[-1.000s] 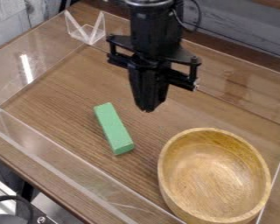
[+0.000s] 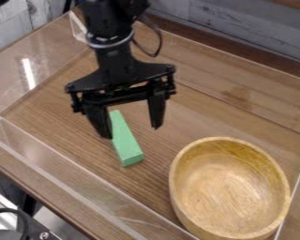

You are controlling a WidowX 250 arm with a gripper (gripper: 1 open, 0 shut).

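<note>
My black gripper (image 2: 125,119) hangs in the middle left of the camera view, its two fingers open and spread wide to either side above a green block (image 2: 127,148). The block is long and flat and lies on the wooden surface, its upper end close to or behind the gripper's fingers. Whether the fingers touch it cannot be told.
A pale wooden bowl (image 2: 228,190) fills the lower right. The wooden surface (image 2: 228,84) is clear at the upper right. Its edges show along the left and top, with cables at the lower left.
The arm has swung toward the viewer and to the left, and the gripper has come down over the green block. The block and bowl look unmoved.
</note>
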